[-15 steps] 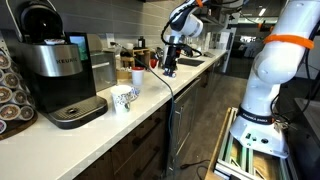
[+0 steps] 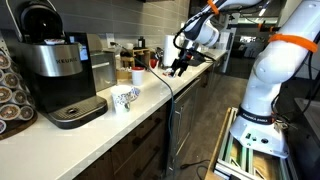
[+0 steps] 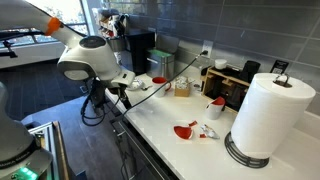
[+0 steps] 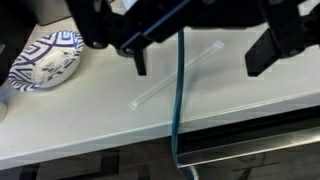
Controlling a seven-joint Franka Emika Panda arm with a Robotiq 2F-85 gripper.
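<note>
A thin clear stick (image 4: 157, 91), like a straw or tube, lies slantwise on the white counter (image 4: 90, 122) in the wrist view. My gripper is open above it, its dark fingers (image 4: 140, 62) well apart with the stick below the gap. A teal cable (image 4: 179, 90) runs across the stick in that view. To the left stands a blue-and-white patterned bowl (image 4: 46, 60). In exterior view 1 the gripper (image 2: 179, 70) is low over the far part of the counter; the stick cannot be made out there.
The counter's front edge with a drawer (image 4: 250, 140) is close by. Farther along are a red mug (image 3: 162, 86), a white-and-red cup (image 3: 214, 111), a red item (image 3: 183, 132) and a paper towel roll (image 3: 270, 118). A coffee machine (image 2: 65, 80) stands at the near end.
My arm has moved to the right in exterior view 1, toward the far end of the counter. Objects on the counter look unmoved.
</note>
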